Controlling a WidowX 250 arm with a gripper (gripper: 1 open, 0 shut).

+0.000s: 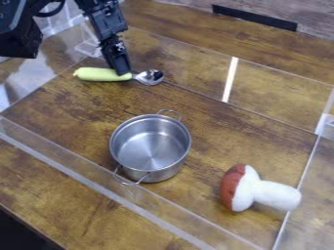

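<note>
The arm reaches in from the top left, its gripper (123, 70) low over a metal spoon with a pale green handle, its bowl at the right. The fingertips are down at the spot where the handle and bowl meet. They are closed on the spoon.
A steel pot (150, 148) with two wire handles stands at the centre. A red and white mushroom-like toy (261, 192) lies at the lower right. The wooden surface (72, 195) is clear at the lower left and upper right, with transparent walls along the edges.
</note>
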